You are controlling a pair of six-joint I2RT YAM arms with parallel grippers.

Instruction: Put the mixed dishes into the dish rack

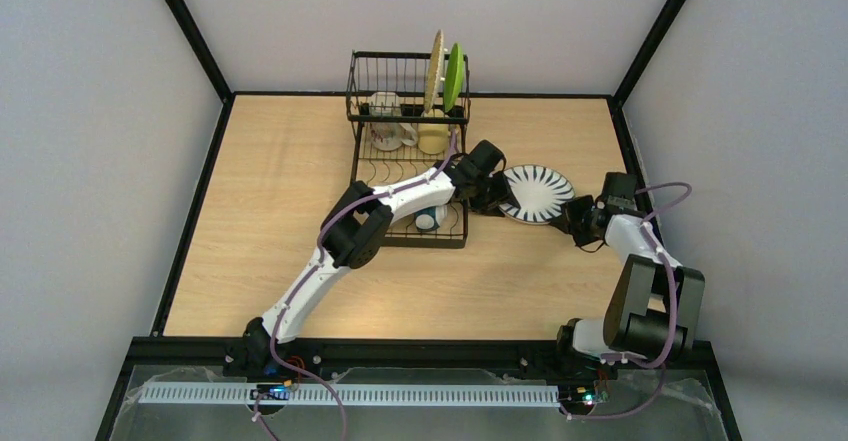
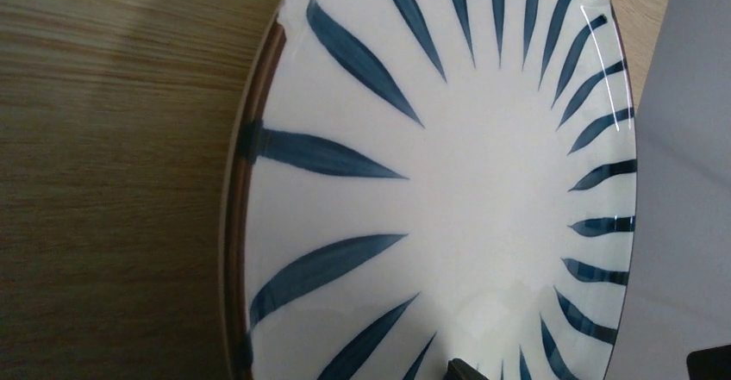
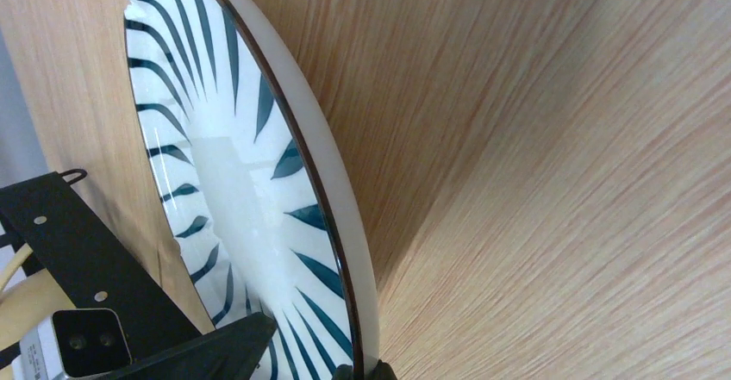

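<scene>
A white plate (image 1: 538, 193) with dark blue rays is between my two grippers, right of the black dish rack (image 1: 425, 242). My right gripper (image 1: 568, 221) is shut on its rim at the right side; in the right wrist view, dark fingertips show on both sides of the plate's edge (image 3: 310, 152). The plate looks tilted in that view. My left gripper (image 1: 508, 206) is open at the plate's left side. Its view is mostly filled by the plate's face (image 2: 483, 190), with dark fingertips (image 2: 709, 363) at the lower edge. Whether they touch the plate, I cannot tell.
A cream plate (image 1: 434, 76) and a green plate (image 1: 453, 79) stand in the rack's upper tier. Below sit a white mug (image 1: 387, 138), a yellow mug (image 1: 432, 139) and a blue-and-white cup (image 1: 427, 220). Bare table lies left of the rack and in front.
</scene>
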